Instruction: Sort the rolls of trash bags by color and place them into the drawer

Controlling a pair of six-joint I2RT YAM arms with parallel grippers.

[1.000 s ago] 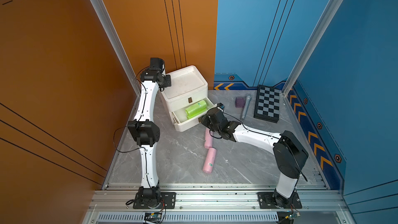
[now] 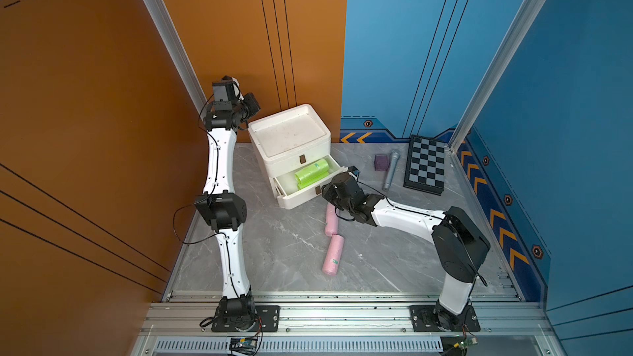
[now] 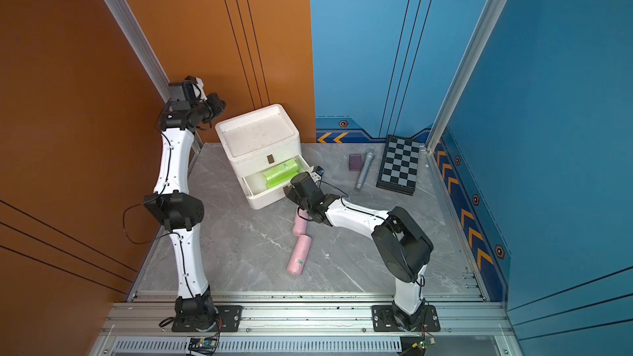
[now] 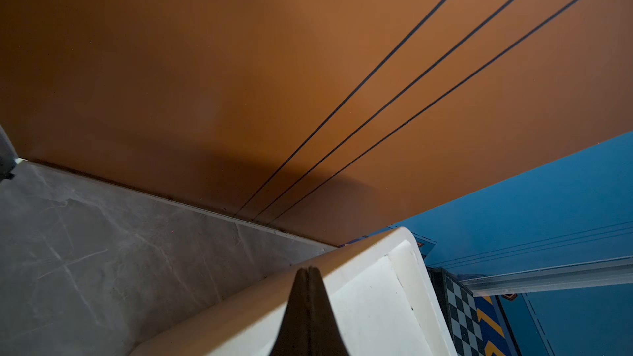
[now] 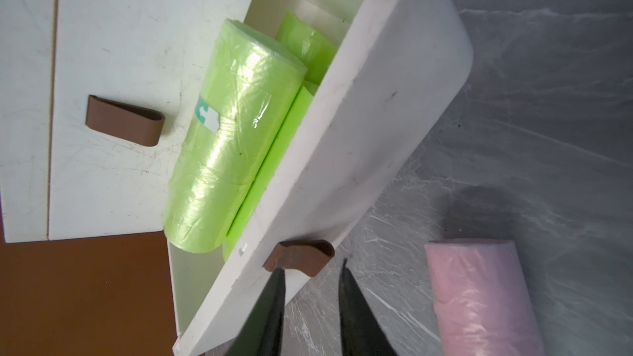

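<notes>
The white drawer unit (image 2: 288,132) has its lower drawer (image 5: 389,92) pulled out, holding green rolls (image 5: 234,138). Two pink rolls lie on the table before it, one nearer (image 2: 333,253), the other (image 5: 481,290) partly hidden by my right arm in the top views. My right gripper is at the drawer front by its brown handle (image 5: 296,257), fingers a little apart; whether anything is between them is unclear. My left gripper is shut and empty, raised at the unit's back left corner.
A purple block (image 2: 381,163), a grey cylinder (image 2: 391,171) and a checkered board (image 2: 425,163) stand at the back right. Orange and blue walls (image 3: 376,39) enclose the table (image 2: 389,257). The table's front right is clear beneath the arm.
My left arm has risen and moved back and left, away from over the unit's top. The right gripper has shifted very slightly; the rolls and drawer look unchanged.
</notes>
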